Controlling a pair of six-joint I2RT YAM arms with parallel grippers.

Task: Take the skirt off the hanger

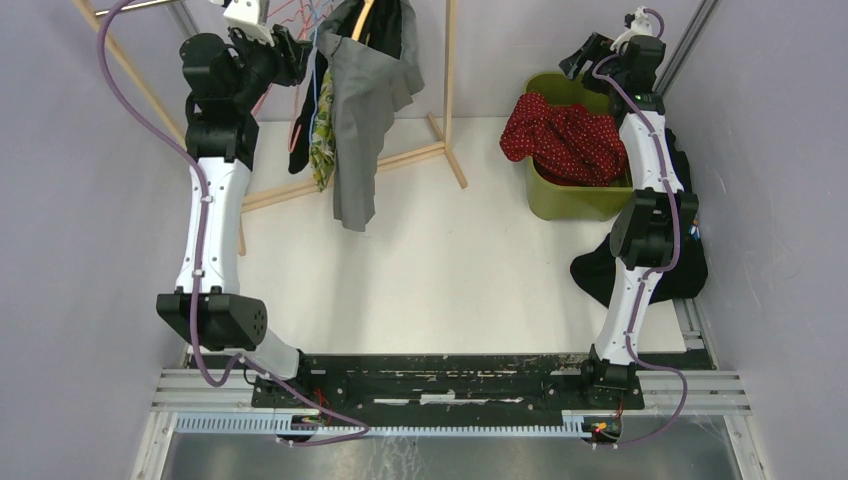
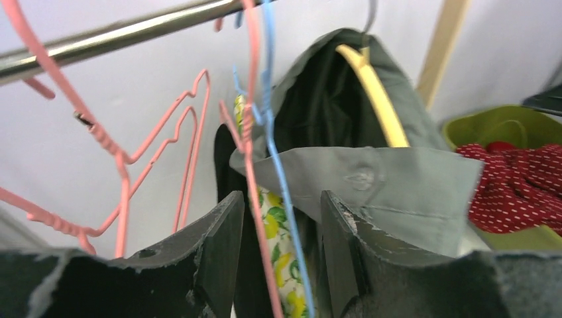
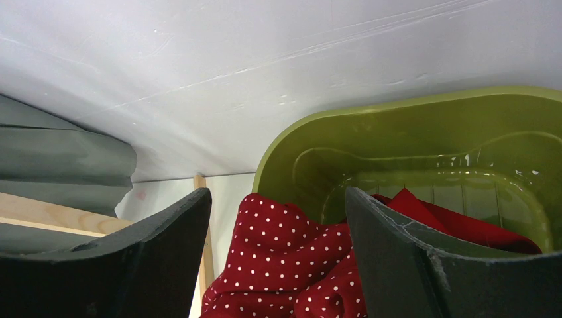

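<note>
Garments hang on a wooden rack at top centre: a grey one (image 1: 365, 120) over a yellow hanger (image 2: 371, 86), a yellow-green floral one (image 1: 322, 140) and black cloth. My left gripper is beside them at the rail, part open, with a pink and a blue hanger (image 2: 281, 179) in view between or just beyond its fingers; whether it touches them is unclear. My right gripper stands open above the green tub (image 1: 565, 205), which holds red polka-dot cloth (image 3: 278, 265); nothing is held.
Empty pink hangers (image 2: 119, 152) hang on the steel rail (image 2: 99, 46) left of the garments. Black cloth (image 1: 600, 280) lies beside the tub at the right. The white floor between rack and tub is clear.
</note>
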